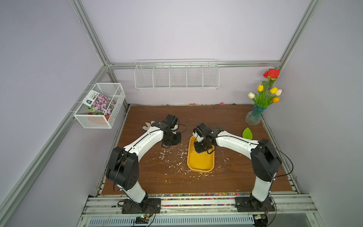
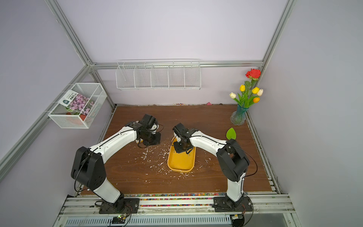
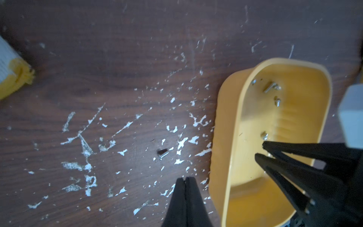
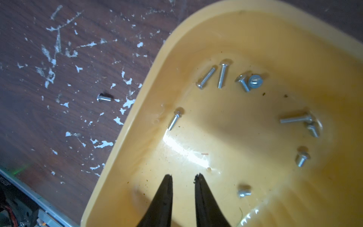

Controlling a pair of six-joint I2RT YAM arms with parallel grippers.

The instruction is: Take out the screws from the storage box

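The yellow storage box (image 1: 200, 162) stands on the brown table with several small silver screws in it. In the right wrist view two long screws (image 4: 222, 75) lie near its rim, with others further along the floor. One screw lies on the table outside the box, left of its wall; the same loose screw (image 3: 163, 153) shows in the left wrist view. My right gripper hangs over the box, fingers parted with nothing between them. Left of the box, above the table, my left gripper has its fingers together; no object shows between them.
A pale glove with a yellow cuff (image 3: 19, 71) lies left, partly hidden by my left arm in the top views. A glass vase (image 1: 253, 117) of flowers and a green leaf (image 1: 247, 133) are at right. White flakes dot the table's middle.
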